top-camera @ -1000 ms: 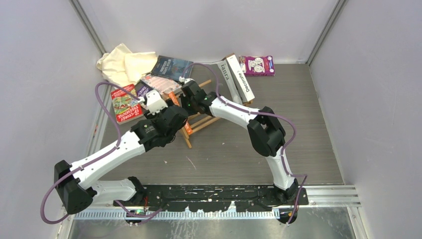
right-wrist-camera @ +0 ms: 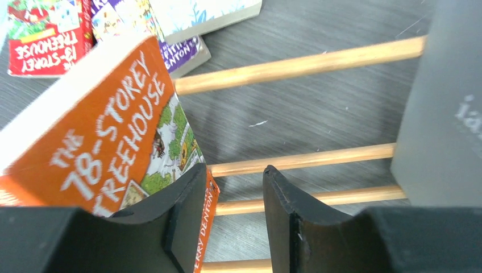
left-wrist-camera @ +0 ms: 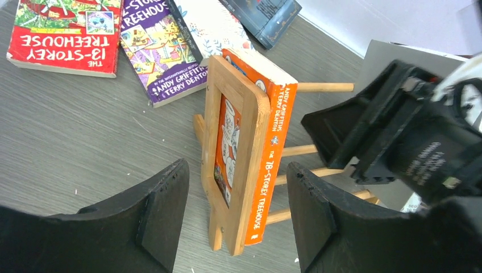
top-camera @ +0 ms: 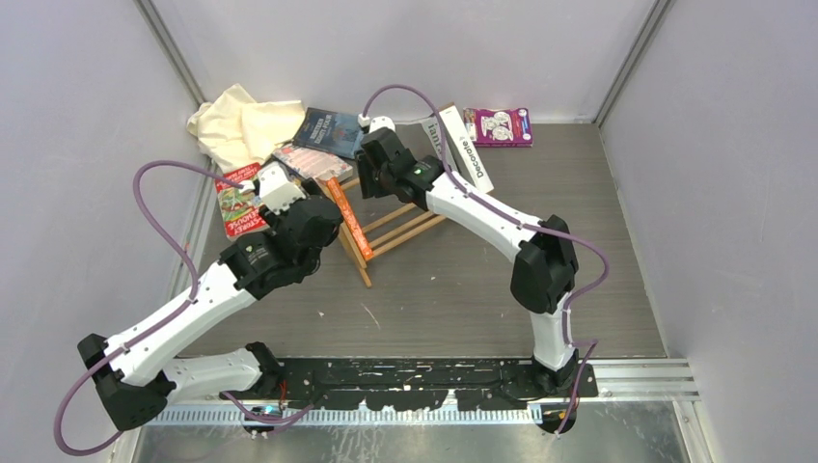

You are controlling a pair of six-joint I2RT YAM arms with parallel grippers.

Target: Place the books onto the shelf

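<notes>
An orange book point(left-wrist-camera: 271, 153) stands upright in the wooden rack point(left-wrist-camera: 250, 148), against its left end frame. The right wrist view shows the same orange book point(right-wrist-camera: 108, 125) close by, left of my right gripper, whose fingers are apart with only rack bars behind them. My left gripper is open in front of the rack's end, nothing held. At the rack's other end stand two files, the white Decorate one point(top-camera: 467, 149) and a grey one point(top-camera: 442, 154). Lying flat are a red book point(left-wrist-camera: 68, 37), a purple book point(left-wrist-camera: 162, 54), a pale book point(left-wrist-camera: 213, 25) and a dark blue book point(top-camera: 330, 132).
A cream cloth point(top-camera: 246, 125) lies crumpled at the back left. At the back right a purple box-like item point(top-camera: 498, 126) lies by the wall. The floor right of the rack is clear; the rack's middle between book and files is empty.
My left arm has drawn back to the left, away from the orange book. The right gripper has shifted right and toward the back, off the book. The orange book stays standing in the rack.
</notes>
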